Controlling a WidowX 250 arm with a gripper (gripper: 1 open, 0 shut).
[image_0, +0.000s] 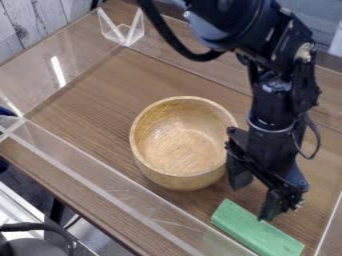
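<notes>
The dark robot arm reaches down on the right side to its gripper, which is open and low over the wooden table, just right of a round tan bowl. A flat green rectangular block lies below the gripper at the front right. I cannot tell whether the fingertips touch the table.
The brown table is mostly clear at the left and back. Clear plastic walls run along its front edge, and a small clear piece stands at the back left.
</notes>
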